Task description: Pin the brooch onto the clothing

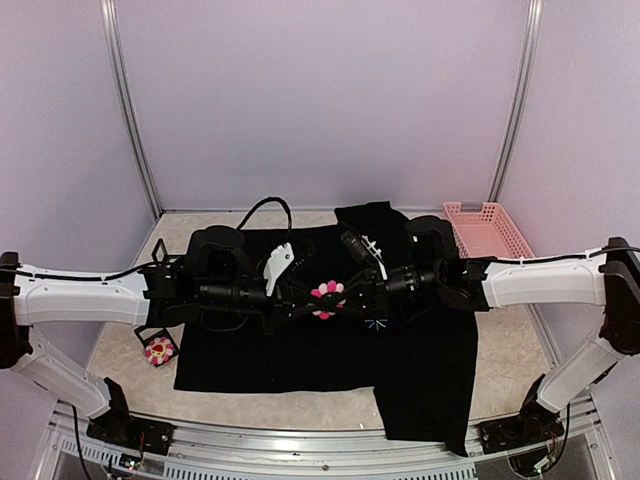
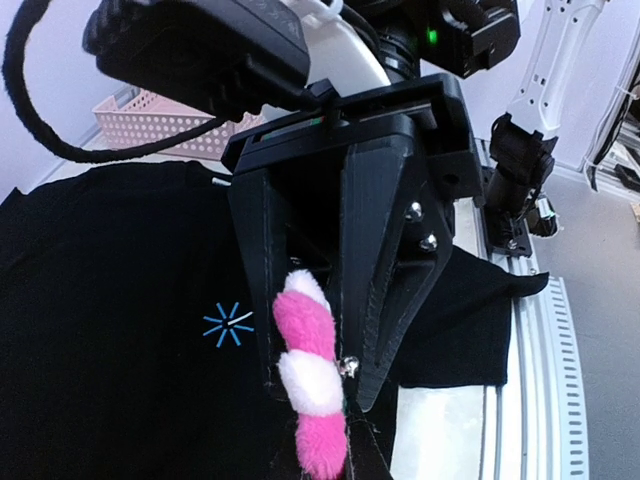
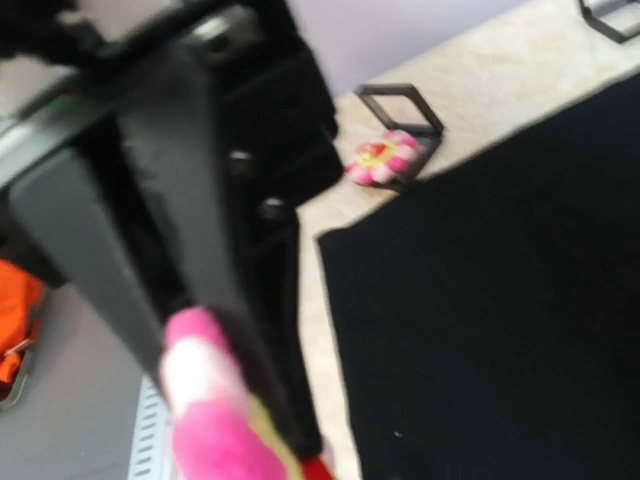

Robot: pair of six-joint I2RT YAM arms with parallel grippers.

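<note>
A fluffy pink-and-white flower brooch (image 1: 327, 289) is held up over the black clothing (image 1: 280, 365), between the two grippers' tips. My left gripper (image 1: 311, 304) is shut on the brooch from the left. From the right, my right gripper (image 1: 349, 301) meets it, its fingers (image 2: 378, 250) parted at the brooch's back in the left wrist view. There the brooch (image 2: 312, 385) appears edge-on, with a small metal part by it. Its petals (image 3: 222, 440) partly cover the left gripper's tips in the right wrist view. The pin itself cannot be made out.
Another flower brooch (image 1: 160, 350) lies at the left on a black frame. A pink basket (image 1: 488, 230) stands at the back right. The clothing lies spread out, with a blue star-shaped mark (image 2: 229, 325) on it. Its front part is clear.
</note>
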